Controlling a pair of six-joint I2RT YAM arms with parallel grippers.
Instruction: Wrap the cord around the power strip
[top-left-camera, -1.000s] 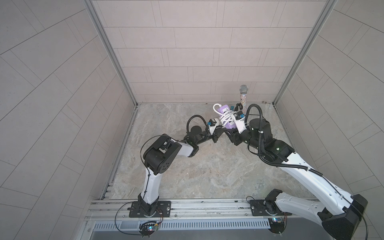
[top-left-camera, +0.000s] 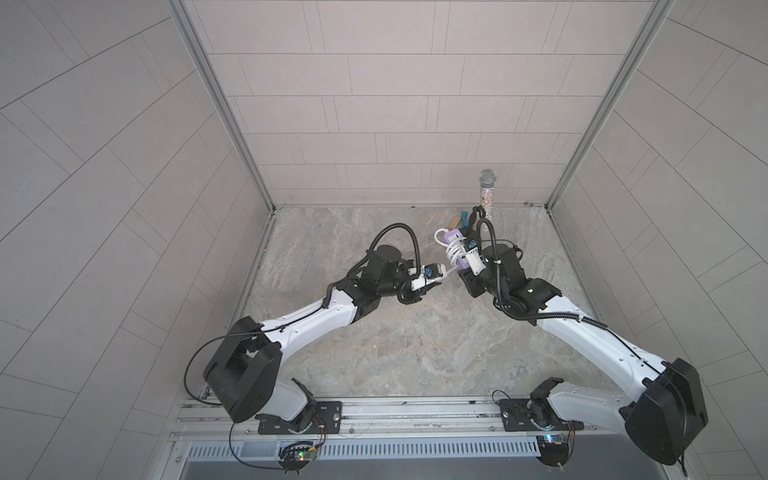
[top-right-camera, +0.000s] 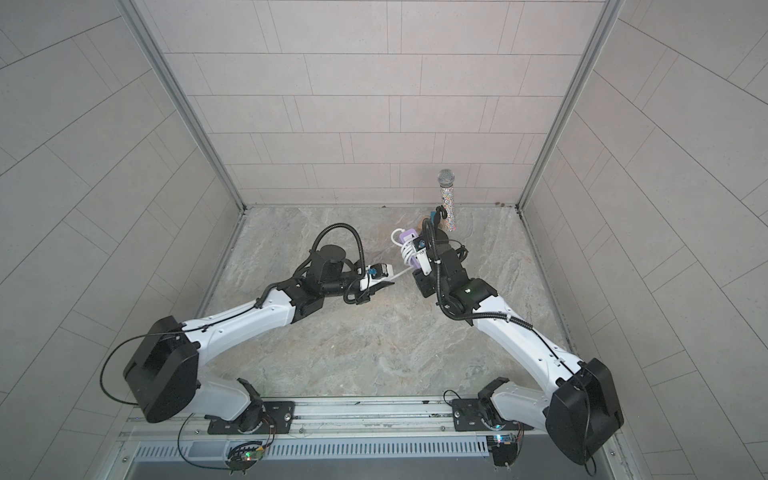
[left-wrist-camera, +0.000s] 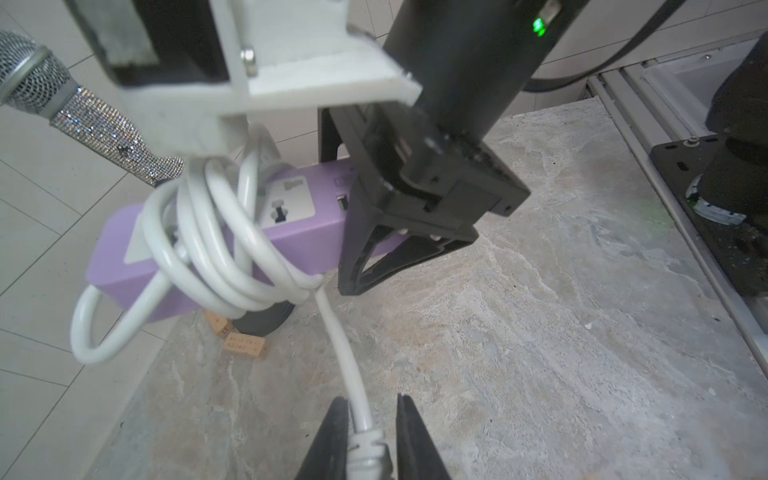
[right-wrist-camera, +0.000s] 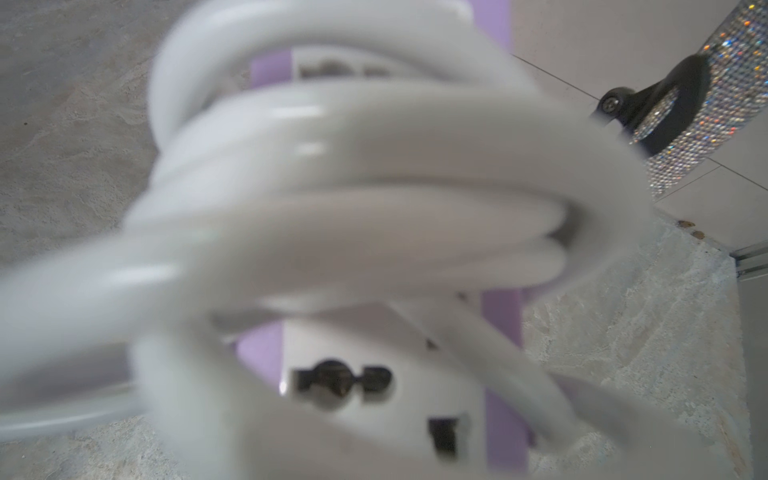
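Observation:
The purple and white power strip is held up above the table, with its white cord looped several times around its middle. My right gripper is shut on one end of the strip; its fingers show in the left wrist view. From the loops a straight length of cord runs down to my left gripper, which is shut on the cord near a ribbed white piece. In the right wrist view thick loops of cord fill the picture, and the right fingers cannot be seen there.
A glittering microphone stands at the back behind the strip. Small wooden blocks and a dark round object lie near it on the table. The front and left of the table are clear.
The left arm has swung out to the left, and the cord now spans a gap between the grippers.

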